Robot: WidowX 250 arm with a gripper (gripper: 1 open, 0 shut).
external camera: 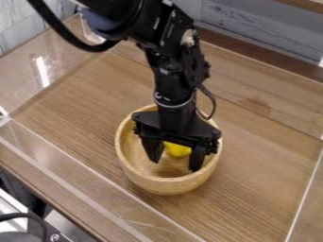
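A tan round bowl (165,183) sits near the middle of the wooden table. The black gripper (176,152) is down inside it, its fingers spread open on either side of a small yellow object (178,149), which is partly hidden by the gripper. Whether the fingers touch the yellow object cannot be told.
Bare wooden table (259,170) surrounds the bowl on both sides and behind it. A pale wall runs along the back, and the table's left edge shows at the lower left with cables beyond it.
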